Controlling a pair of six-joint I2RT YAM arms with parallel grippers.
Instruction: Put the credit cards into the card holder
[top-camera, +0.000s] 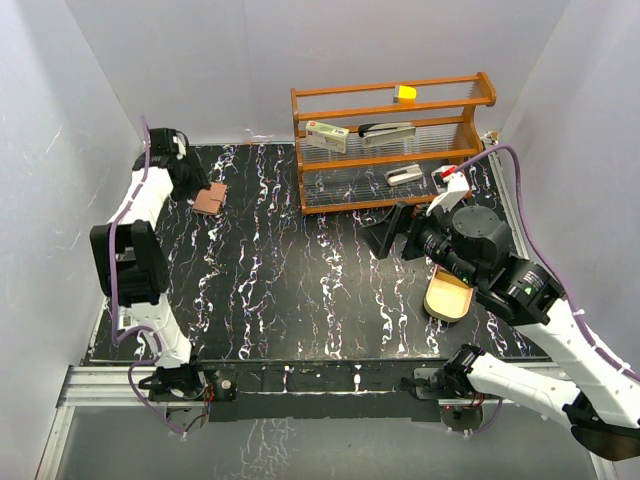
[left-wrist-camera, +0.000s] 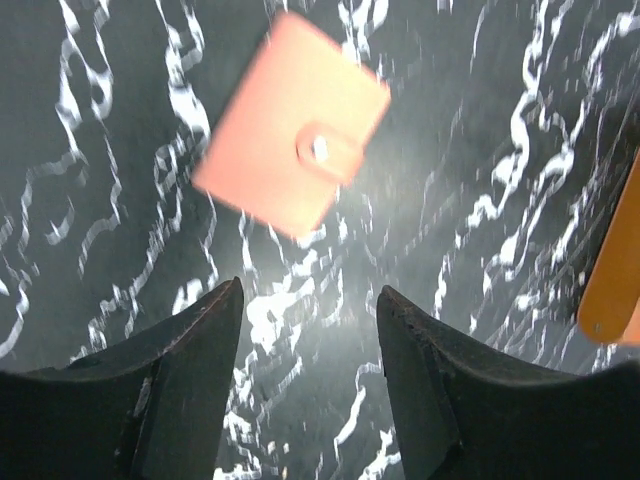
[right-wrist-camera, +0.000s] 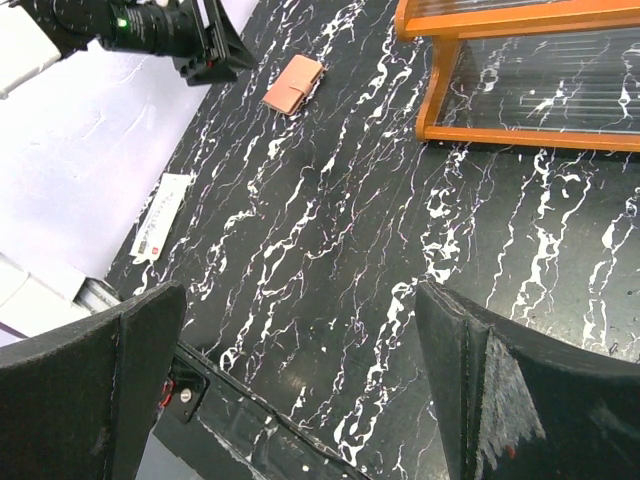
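Note:
The card holder, a flat pinkish-tan case (top-camera: 209, 198), lies on the dark marbled table at the back left. In the left wrist view the holder (left-wrist-camera: 285, 125) shows its small flap with a snap, closed, ahead of my fingers. My left gripper stands open near it, nothing between its fingertips. At the right of the table, my right gripper hangs open and empty. A flat white piece (right-wrist-camera: 160, 217) with faint print lies at the left table edge; whether it is the cards cannot be told. No card shows clearly.
A wooden rack (top-camera: 375, 160) at the back holds a box (top-camera: 326, 136), staplers (top-camera: 388, 134) and a yellow block (top-camera: 405, 94). Below my right arm sits a tan tray (top-camera: 447, 297). The middle of the table is clear.

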